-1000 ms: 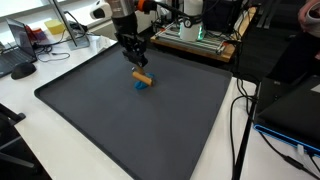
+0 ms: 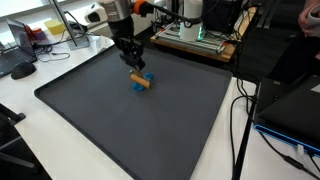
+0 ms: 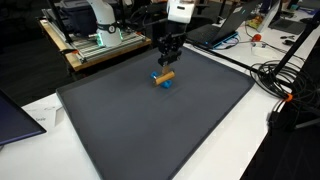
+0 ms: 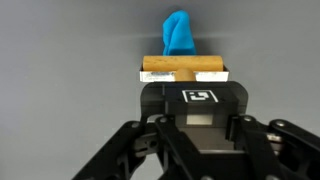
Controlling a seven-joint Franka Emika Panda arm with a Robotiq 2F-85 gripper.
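A light wooden cylinder (image 4: 183, 64) lies across the front of the wrist view, with a short wooden handle (image 4: 185, 75) running back from it to my gripper. My gripper (image 3: 168, 65) is shut on this handle and points down at the dark board. Just beyond the cylinder is a crumpled blue cloth (image 4: 178, 33). In exterior view 1 the cylinder (image 2: 140, 80) hides part of the cloth (image 2: 147, 85). Whether the cylinder touches the cloth or the board cannot be told.
The dark board (image 2: 130, 115) is otherwise bare, with wide free room toward its front. Cables (image 3: 285, 85) run along its far right side in exterior view 2. A wooden-edged bench with a metal rail frame and a white robot arm (image 3: 100, 38) stands behind it at the left.
In exterior view 1 the wooden cylinder has dipped and tilted slightly more over the last second, staying in the gripper. The blue cloth remains at about the same spot.
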